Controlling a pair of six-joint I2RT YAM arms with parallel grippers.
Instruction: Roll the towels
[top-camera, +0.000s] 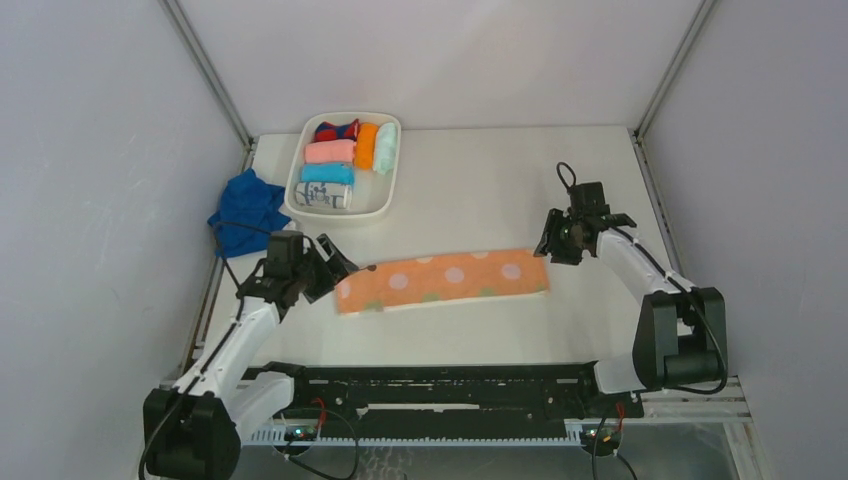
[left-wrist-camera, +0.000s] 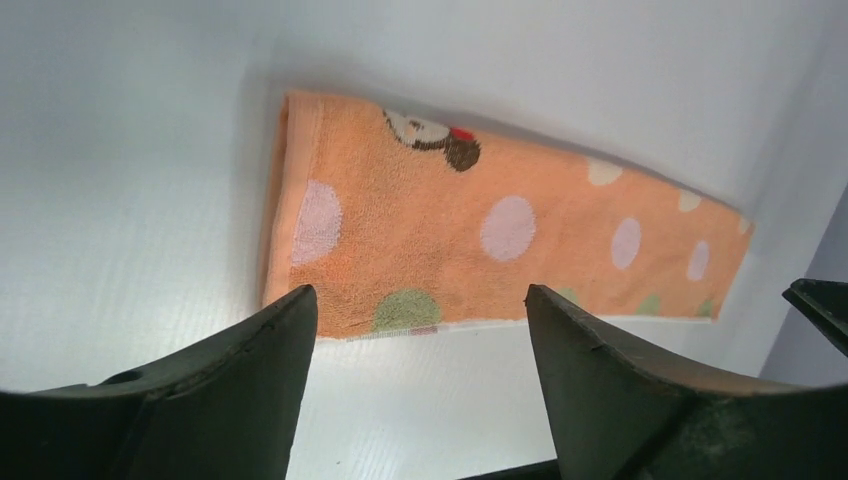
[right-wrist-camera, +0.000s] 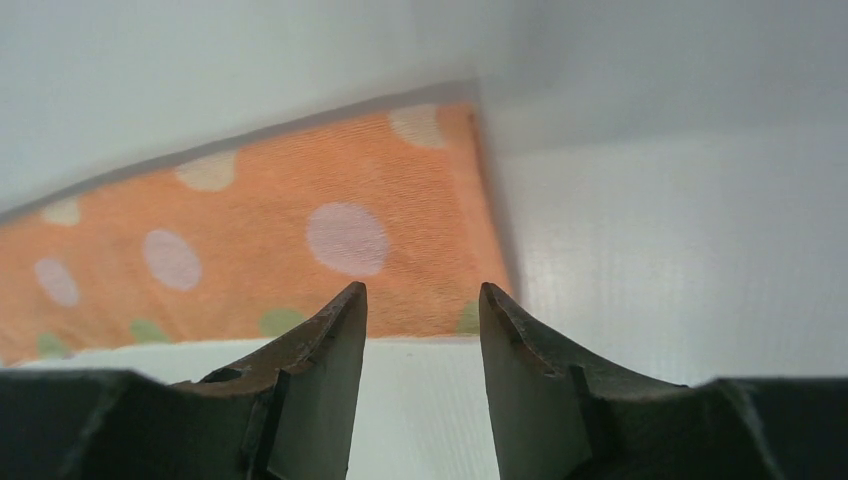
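Note:
An orange spotted towel (top-camera: 440, 277) lies flat on the table, folded into a long narrow strip running left to right. My left gripper (top-camera: 339, 269) is over its left end, fingers spread; in the left wrist view the towel (left-wrist-camera: 400, 225) shows beyond the fingers (left-wrist-camera: 290, 350), with nothing between them. At the strip's other end stands my right gripper (top-camera: 543, 240), open and empty. The right wrist view shows the towel's folded right edge (right-wrist-camera: 475, 200) beyond the fingertips.
A white bin (top-camera: 390, 190) at the back left holds several rolled towels. To its left a crumpled blue towel (top-camera: 243, 210) lies at the table's edge. The table behind and in front of the orange strip is clear.

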